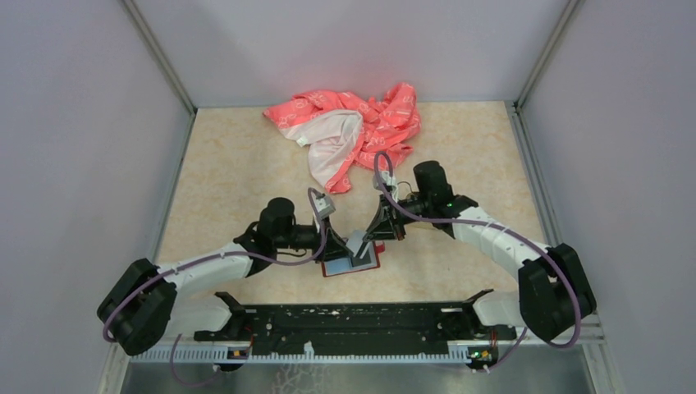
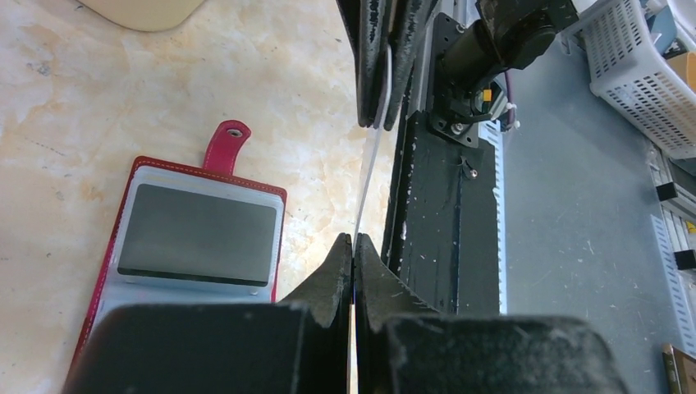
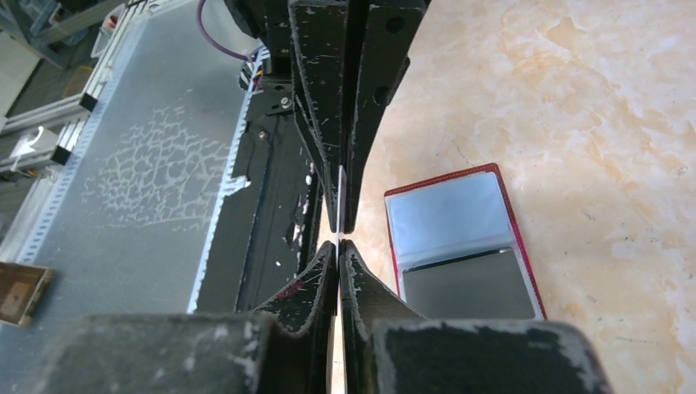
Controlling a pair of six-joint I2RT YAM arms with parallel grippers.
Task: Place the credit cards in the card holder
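Observation:
A thin pale card [image 1: 356, 240] hangs above the open card holder [image 1: 338, 267], spanning the gap between both grippers. In the left wrist view the card [image 2: 367, 176] appears nearly edge-on; my left gripper is shut on its near end. At the far end, my right gripper is shut on the same card, whose thin edge [image 3: 341, 193] shows in the right wrist view. Red-trimmed, with clear pockets and a snap tab [image 2: 226, 149], the holder [image 3: 456, 215] lies flat on the table beside and below the fingers.
A beige rounded shape shows at the left wrist view's top edge. Crumpled pink cloth [image 1: 386, 123] covers the back middle. Bare table [image 1: 222, 172] lies to the left. A white basket [image 2: 628, 78] stands off the table.

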